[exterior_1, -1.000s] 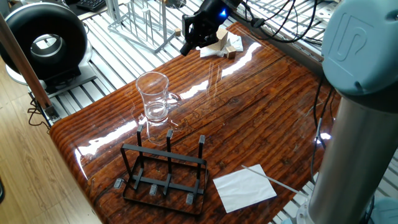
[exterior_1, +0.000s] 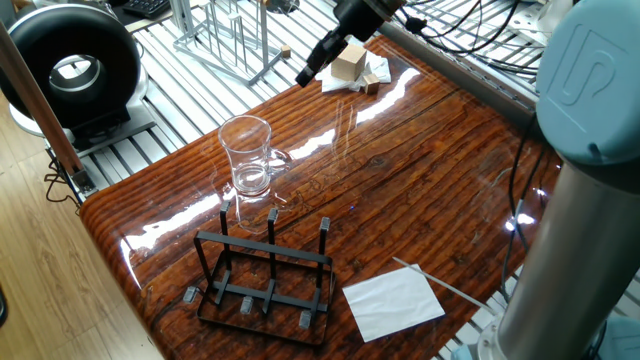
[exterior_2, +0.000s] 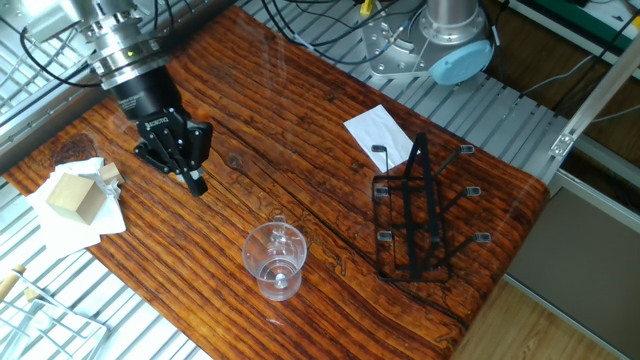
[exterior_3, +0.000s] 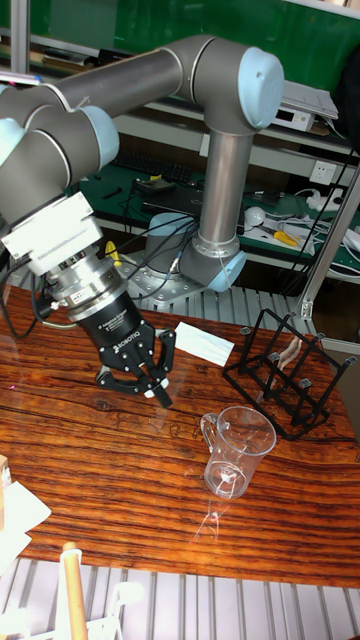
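A clear glass mug (exterior_1: 248, 160) with a handle stands upright on the glossy wooden table (exterior_1: 400, 170). In exterior view 2 the mug (exterior_2: 277, 262) is below and right of my gripper (exterior_2: 195, 180); in exterior view 3 the mug (exterior_3: 239, 453) is right of the gripper (exterior_3: 160, 395). The gripper hangs above the table, apart from the mug, its fingertips together and nothing visible between them. A black wire mug rack (exterior_1: 265, 285) with upright prongs stands empty on the table; it also shows in exterior view 2 as a dark rack (exterior_2: 425, 215).
A white sheet (exterior_1: 394, 303) lies beside the rack. Wooden blocks (exterior_2: 77, 199) rest on white paper at the table's edge. Off the table stands a light wire rack (exterior_1: 232, 40). Cables (exterior_1: 470, 40) run behind the arm. Bare wood surrounds the mug.
In exterior view 1 my gripper has turned to a narrower side-on profile and shifted slightly right. The arm's blue joint cap has moved right. Mug and rack are unmoved.
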